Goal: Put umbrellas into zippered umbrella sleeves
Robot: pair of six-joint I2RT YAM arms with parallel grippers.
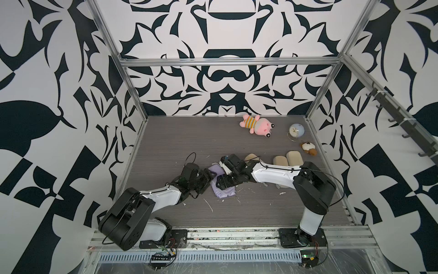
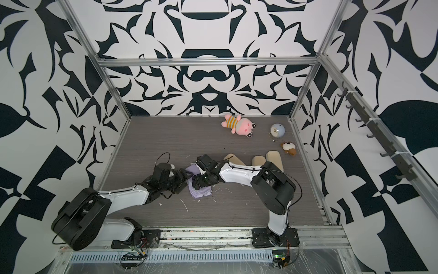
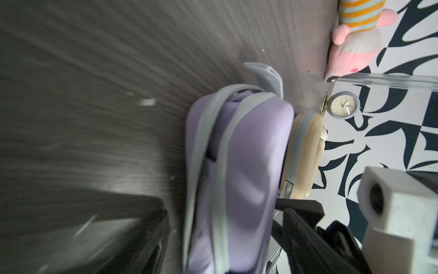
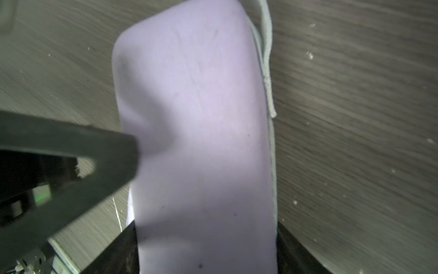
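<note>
A lavender zippered sleeve (image 3: 246, 159) with grey zipper tape lies on the table between my two grippers. In the left wrist view its half-unzipped top with a grey pull tab faces away from my left gripper (image 1: 209, 178), whose fingers are dark and blurred at its near end, part open. My right gripper (image 1: 223, 181) reaches over the sleeve from the right; in the right wrist view its fingers straddle the sleeve's smooth lavender body (image 4: 196, 114). Whether either gripper grips firmly is unclear.
Beige sleeves (image 1: 294, 158) lie to the right, partly behind my right arm. A pink striped plush (image 1: 259, 125), a small clock (image 1: 296, 130) and a brown toy (image 1: 309, 149) stand at the back right. The back left of the table is clear.
</note>
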